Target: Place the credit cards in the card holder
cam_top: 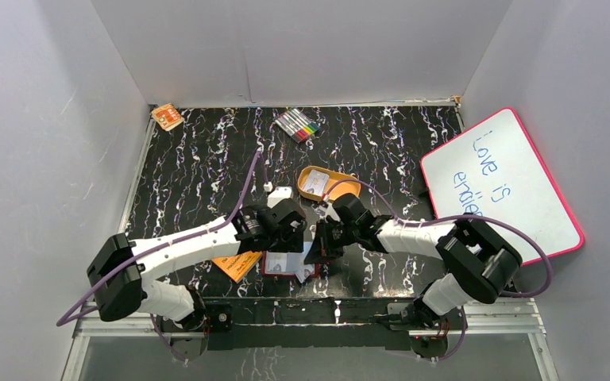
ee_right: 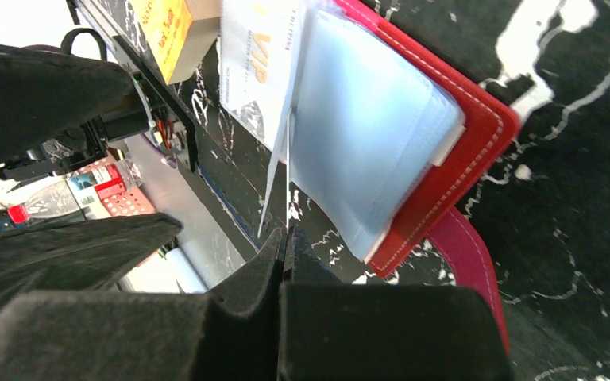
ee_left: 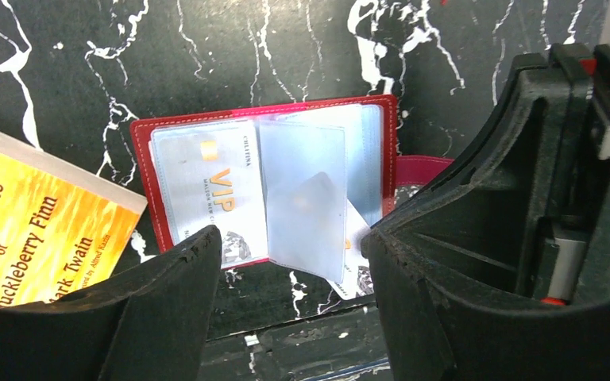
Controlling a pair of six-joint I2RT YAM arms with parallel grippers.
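The card holder, red with clear sleeves, lies open near the front edge; a VIP card shows in its left sleeve. A white card pokes out under the middle sleeve, gripped by my right gripper, shut on it and seen edge-on in the right wrist view. My left gripper stands open above the holder, nothing between its fingers.
A yellow book lies left of the holder. Behind are an orange tray with a card in it and a row of markers. A whiteboard stands at the right.
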